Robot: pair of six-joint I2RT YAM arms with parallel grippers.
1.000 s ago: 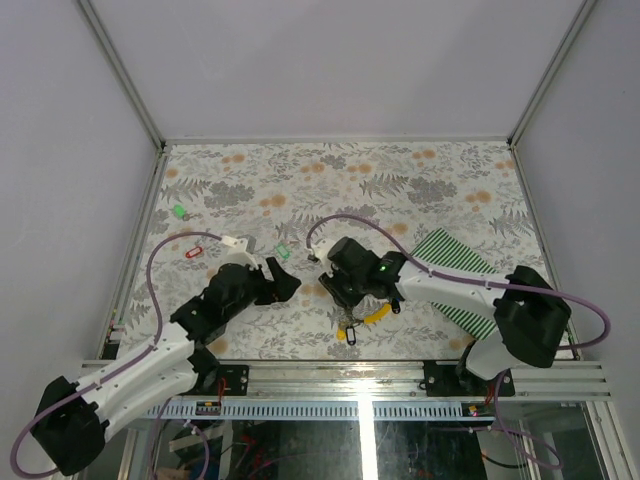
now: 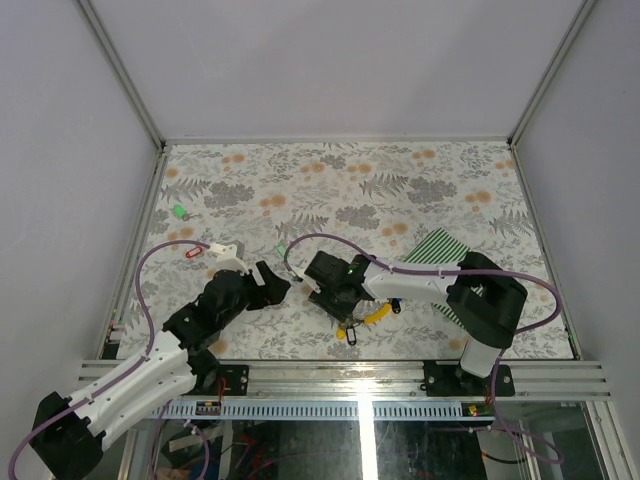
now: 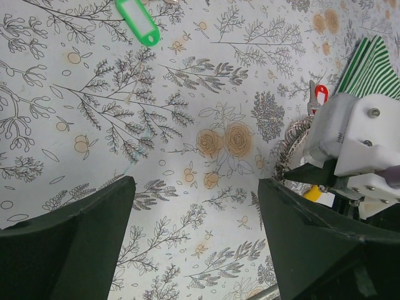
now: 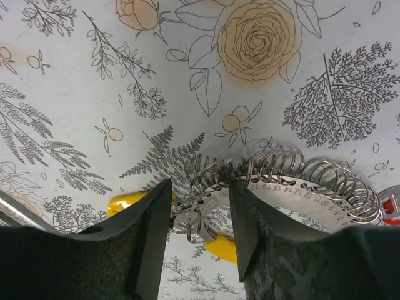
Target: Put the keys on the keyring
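In the right wrist view the keyring point(image 4: 294, 164), a row of silver loops along a curved, numbered strip, lies on the patterned table. My right gripper stands part open at its left end, with loops showing between the fingers; whether they touch is unclear. Yellow tags point(image 4: 125, 202) show beside that end, and a red tag point(image 4: 392, 205) at the other. Open and empty, my left gripper hangs over bare table left of the keyring. A green key tag point(image 3: 139, 22) lies beyond it. The right gripper body hides part of the keyring in the left wrist view.
Another green tag point(image 2: 180, 211) and a red tag point(image 2: 194, 252) lie at the left. A green-striped cloth point(image 2: 438, 250) is under the right arm. A black tag point(image 2: 351, 336) lies near the front rail point(image 2: 300, 370). The table's back half is clear.
My right gripper has moved a little left and toward the front edge in the top view. The left gripper has shifted slightly left. The loose tags stay put.
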